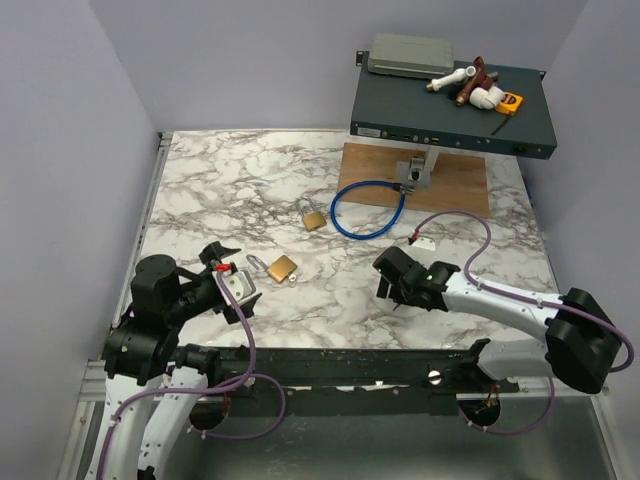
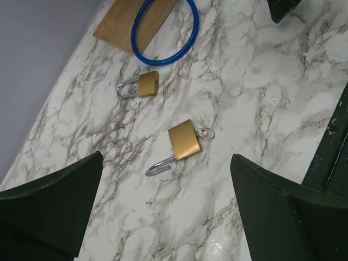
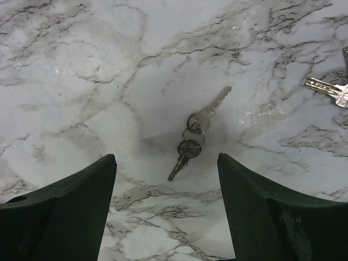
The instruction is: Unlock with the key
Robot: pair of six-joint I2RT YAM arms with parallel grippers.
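Observation:
Two keys joined by a small ring lie on the marbled table, one key (image 3: 187, 149) nearer and the other key (image 3: 209, 109) farther. My right gripper (image 1: 388, 290) hovers over them, its fingers apart and nothing between them. A brass padlock (image 2: 185, 140) lies with its shackle free at one end and a small metal ring (image 2: 204, 131) at the body's other end. Farther back lies a second brass padlock (image 2: 148, 84), shown small in the top view. My left gripper (image 1: 240, 275) is open, empty, and to the left of the nearer padlock.
More keys (image 3: 326, 89) lie at the right edge of the right wrist view. A blue cable loop (image 1: 365, 236) curves over the table before a wooden board (image 1: 455, 185). A dark raised shelf (image 1: 450, 105) stands behind. The table's left back is clear.

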